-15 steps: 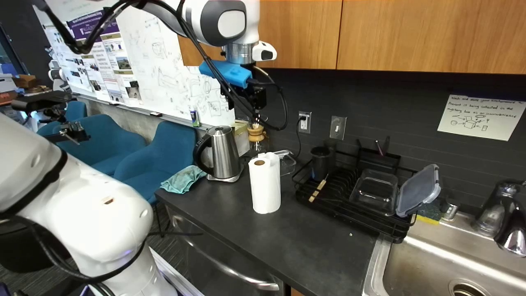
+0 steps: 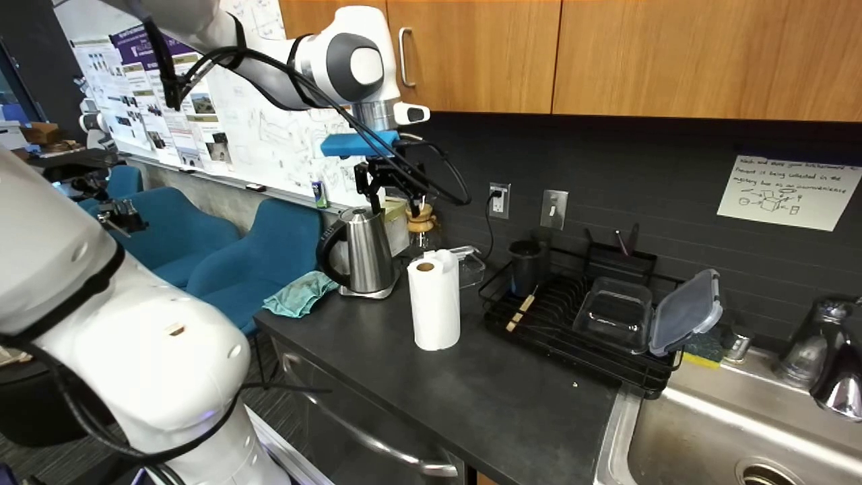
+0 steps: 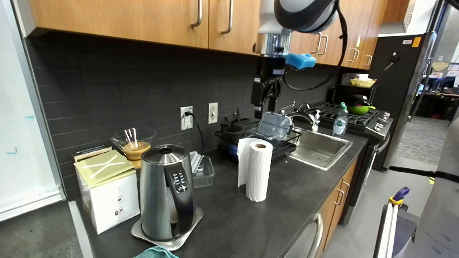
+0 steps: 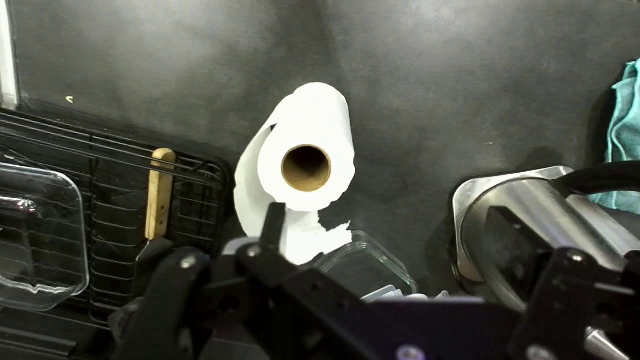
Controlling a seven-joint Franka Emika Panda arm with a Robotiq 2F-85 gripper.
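My gripper is open, its two black fingers wide apart with nothing held between them. It hangs pointing down above the counter, as both exterior views show; in exterior view 1 the gripper [image 2: 396, 202] appears just over the top of the steel kettle [image 2: 369, 250]. The wrist view places the kettle [image 4: 528, 210] below the right finger. A white paper towel roll [image 4: 324, 129] stands upright on the counter, apart from the fingers, with a loose sheet trailing. Exterior view 2 shows the roll [image 3: 259, 176] to the right of the kettle [image 3: 157, 193].
A black dish rack [image 2: 557, 339] holds clear containers and a wooden-handled utensil. Beside it is the sink [image 2: 727, 428]. A teal cloth [image 2: 300, 294], a white box [image 3: 105, 189], a glass coffee maker [image 3: 135, 148] and a clear container [image 3: 204, 174] surround the kettle. The front counter is bare.
The arm has shifted left and lowered a little in exterior view 1, and the wrist has turned, so both fingers now show. The kettle, roll and rack stand where they were.
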